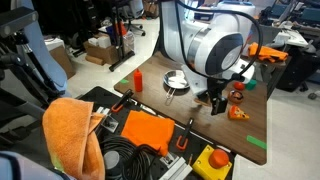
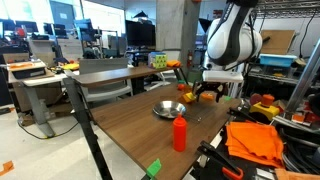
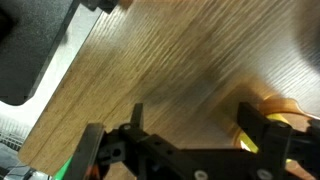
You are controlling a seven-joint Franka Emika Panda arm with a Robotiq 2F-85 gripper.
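Observation:
My gripper is open above the wooden table, with only bare wood showing between its dark fingers. Partly covered by the right finger in the wrist view is an orange and yellow object (image 3: 282, 106); whether they touch I cannot tell. In exterior view 1 the gripper (image 1: 218, 103) hangs low under the white arm, left of an orange wedge-like piece (image 1: 238, 113). A silver pan (image 2: 168, 109) and a red bottle (image 2: 180, 133) stand apart from it.
An orange cloth (image 1: 148, 129) lies by the table's near edge, close to black clamps and coiled cables. A yellow device with a red button (image 1: 218, 158) sits outside the near edge. Bare wood (image 2: 125, 121) stretches left of the pan.

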